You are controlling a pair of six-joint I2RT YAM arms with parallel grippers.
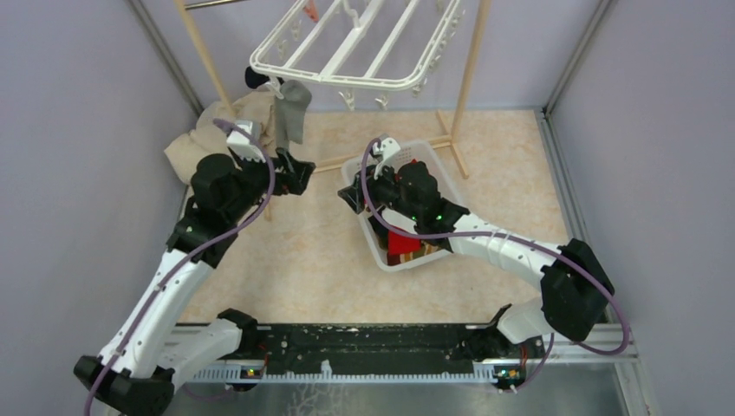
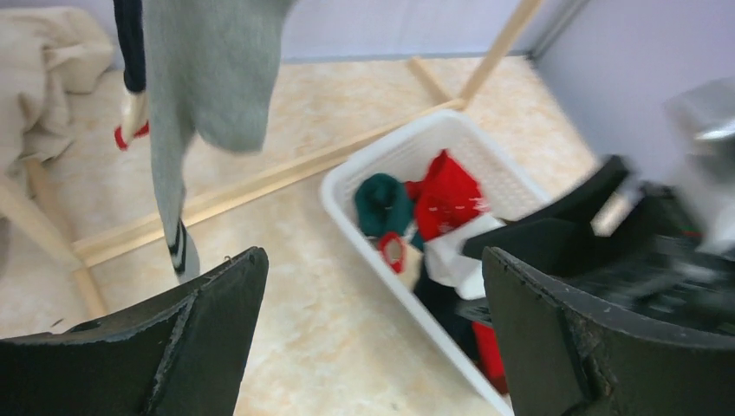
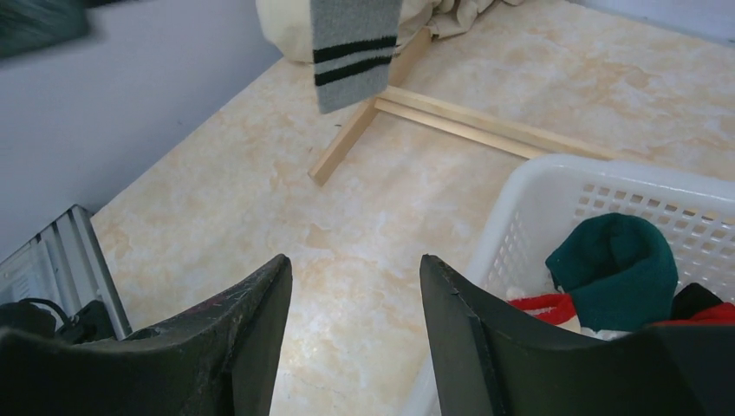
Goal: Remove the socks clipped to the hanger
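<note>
The white hanger hangs at the top of the top view, its clips along the rim. A grey sock dangles from its front left corner, with a dark sock close behind. In the right wrist view, the grey sock's black-striped end hangs beyond the fingers. My left gripper is open below and beside the grey sock, nothing between its fingers. Left of the basket's middle, my right gripper also has its fingers apart and empty, clear of the sock.
A white basket holding several red, green and white items sits under my right arm. Wooden stand bars cross the floor behind. A beige cloth lies at the back left. The floor left of the basket is free.
</note>
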